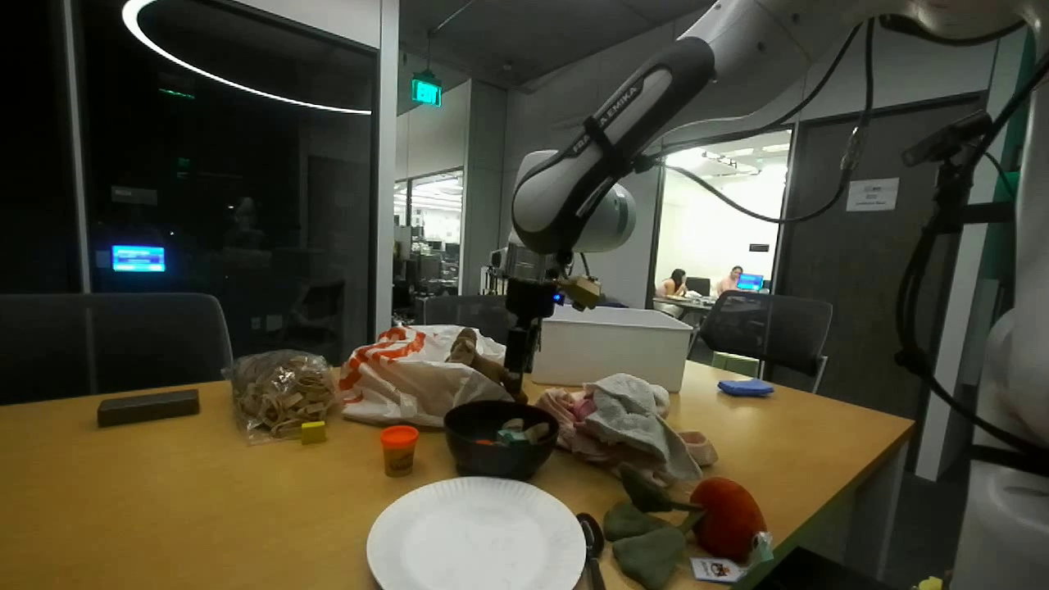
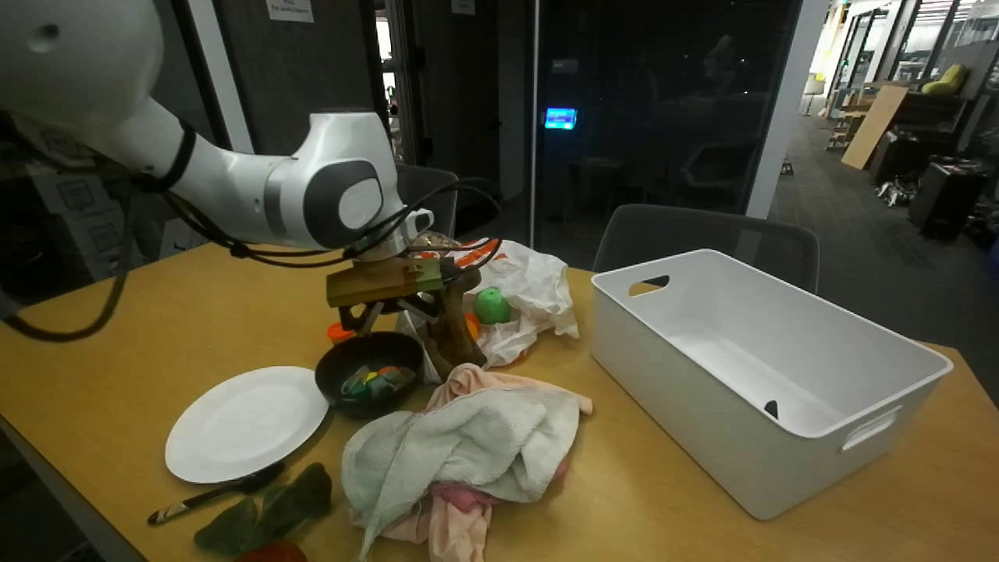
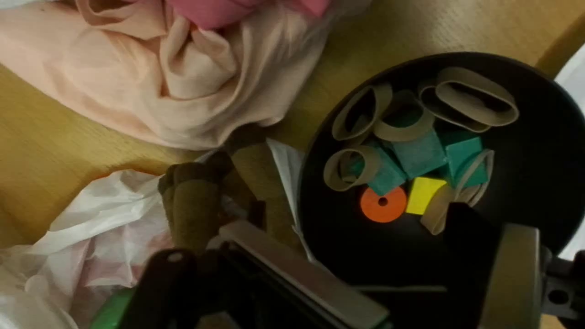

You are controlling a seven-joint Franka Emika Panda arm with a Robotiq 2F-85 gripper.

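Observation:
My gripper (image 1: 518,378) is open above the far side of the black bowl (image 1: 482,457), beside the brown plush (image 2: 459,328). In the wrist view one finger (image 3: 312,279) is over the gap between the plush legs (image 3: 194,205) and the bowl, the other finger (image 3: 513,274) over the bowl's interior. No object is visibly held. Inside the bowl lie tan rubber bands (image 3: 477,96), teal blocks (image 3: 419,153), a yellow block (image 3: 425,194) and an orange disc (image 3: 384,205). The plush lies against a white plastic bag (image 1: 403,369); a green round object (image 2: 491,305) shows there too.
A pink and grey cloth heap (image 2: 478,440) sits beside the bowl, and a white plate (image 2: 248,421) on its other side. An orange-lidded tub (image 1: 399,451) stands close by. The large white bin (image 2: 674,412) is empty where visible, except for a small dark object. Bare table lies at the left (image 1: 197,501).

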